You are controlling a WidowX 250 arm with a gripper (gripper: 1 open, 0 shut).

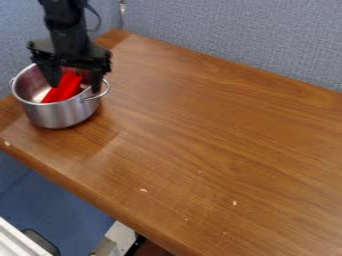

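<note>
A steel pot [56, 114] with two side handles sits at the left edge of the wooden table. Inside it lies a red object [60, 92]. My black gripper [72, 74] reaches down over the pot's rim, its open fingers around the upper part of the red object, which they partly hide.
The rest of the tabletop is clear. A grey padded wall runs along the back and left. Below the near left edge are a blue floor and some white items.
</note>
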